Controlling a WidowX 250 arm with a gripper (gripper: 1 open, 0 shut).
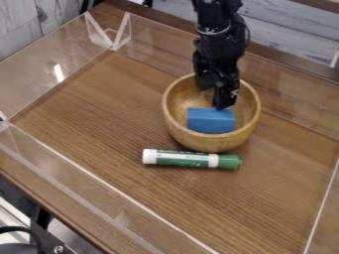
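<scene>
A wooden bowl (183,126) stands on the table, with a blue block (211,120) in its front part. My black gripper (213,96) reaches down from the top into the back half of the bowl, behind the block, its fingers open. A green and white tube (189,158) lies on the table in front of the bowl.
Clear plastic walls edge the wooden table (99,119), with a small clear bracket at the back left. The table's left side and front right are free. A black cable shows at the bottom left.
</scene>
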